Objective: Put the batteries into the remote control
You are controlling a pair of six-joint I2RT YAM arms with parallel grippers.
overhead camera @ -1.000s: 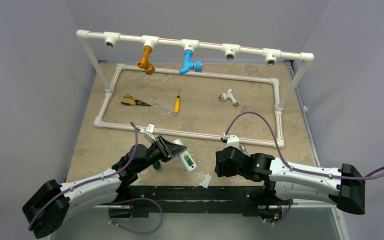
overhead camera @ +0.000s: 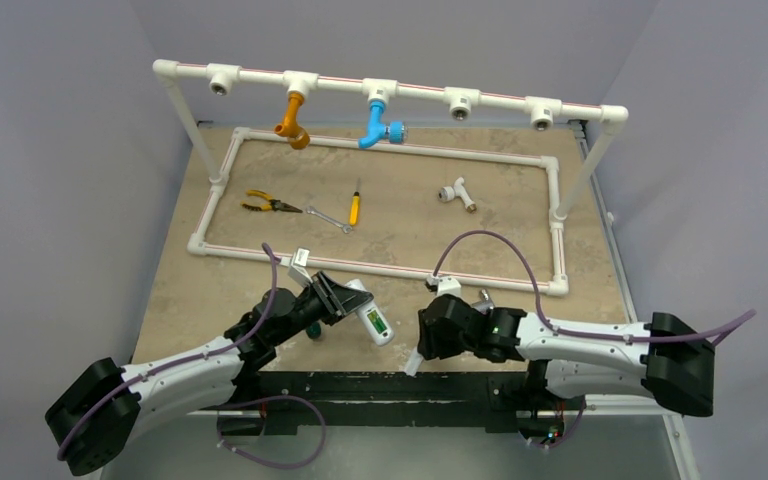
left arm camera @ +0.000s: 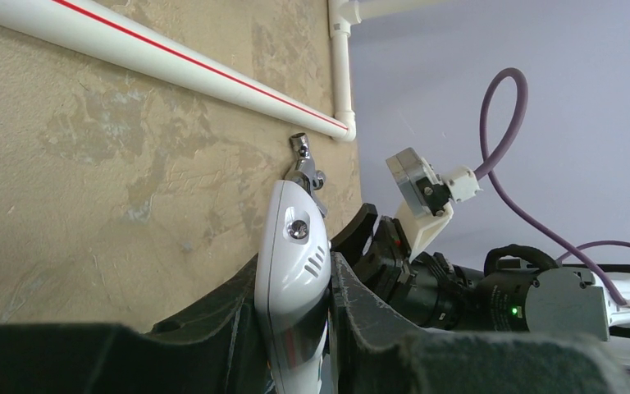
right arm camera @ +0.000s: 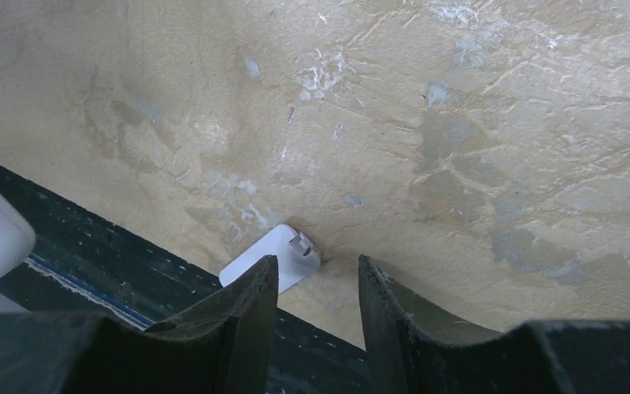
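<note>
The white remote [overhead camera: 373, 320] is held by my left gripper [overhead camera: 345, 298], shut on it; green shows in its battery bay in the top view. In the left wrist view its white end [left arm camera: 294, 246] sticks up between the fingers. A small white battery cover [right arm camera: 267, 258] lies on the board by the front edge. My right gripper hangs just over the cover, part open with nothing between the fingertips; the cover shows partly behind its left finger.
A pipe frame [overhead camera: 380, 268] crosses behind both grippers, with pliers [overhead camera: 272, 204], a wrench, a screwdriver and fittings inside it. A metal fitting [left arm camera: 302, 156] lies beside the right arm. The black front edge [overhead camera: 400, 390] is close below.
My right arm has moved left and toward the front edge, over the white cover. The left gripper and remote have stayed in place.
</note>
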